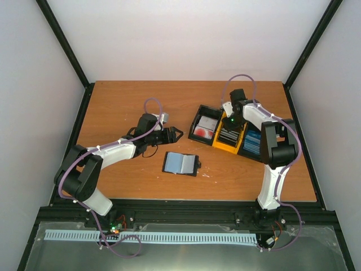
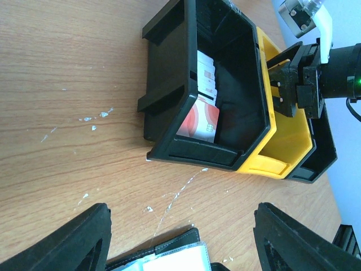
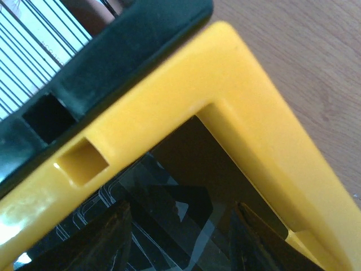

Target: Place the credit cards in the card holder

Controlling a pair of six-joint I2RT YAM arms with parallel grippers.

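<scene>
The card holder lies opened flat at the table's front middle, pale sleeves showing; part of it appears low in the left wrist view. My left gripper hangs above and behind it, open and empty. White and red cards rest in the left black bin. Black cards stand in the yellow middle bin and blue cards in the right bin. Over the yellow bin is my right gripper, its fingers apart above dark cards; nothing is visibly held.
The left black bin, the yellow bin and the right black bin stand side by side, their walls rising around the cards. Bare table lies at the back left and around the holder.
</scene>
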